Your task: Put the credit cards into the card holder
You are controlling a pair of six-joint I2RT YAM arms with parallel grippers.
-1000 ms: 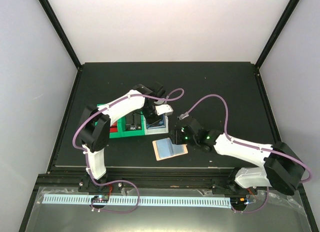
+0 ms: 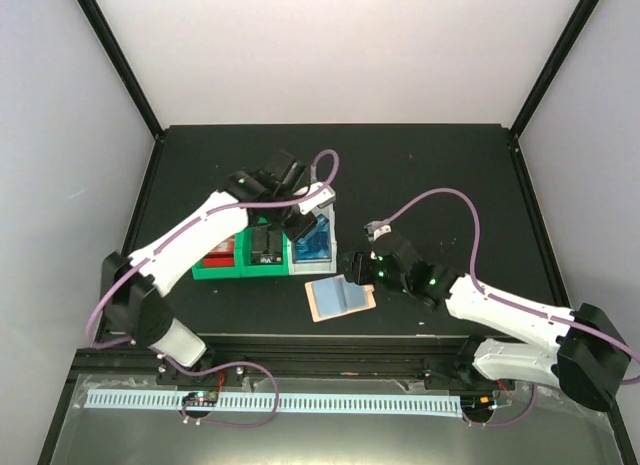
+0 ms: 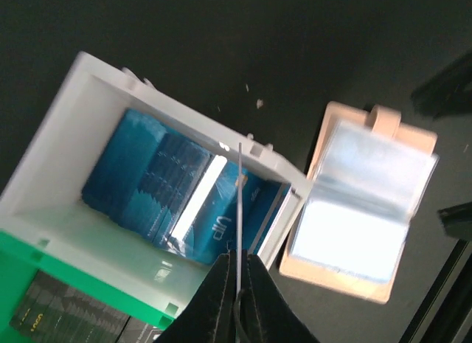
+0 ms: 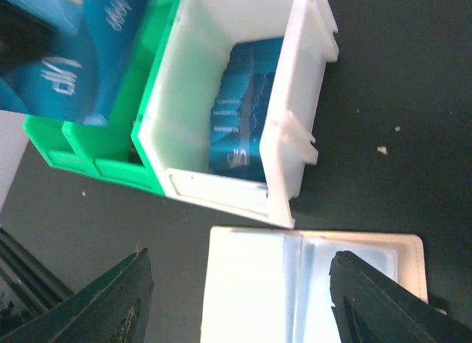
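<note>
My left gripper is shut on a blue card, seen edge-on above the white bin (image 3: 55,158) in the left wrist view and face-on as a blue card (image 4: 88,77) at the right wrist view's upper left. More blue cards (image 3: 140,173) lie in that bin. The card holder (image 2: 340,297), a tan board with pale blue sleeves, lies in front of the bin. My right gripper is open over the holder, with nothing held between its fingers.
Green bins (image 2: 225,271) with red and dark cards adjoin the white bin on the left. Bare black table (image 2: 430,165) spans the back and right. Both arms reach in from the front.
The left arm has risen and swung back toward the left with the card. The right arm has shifted a little toward the right side.
</note>
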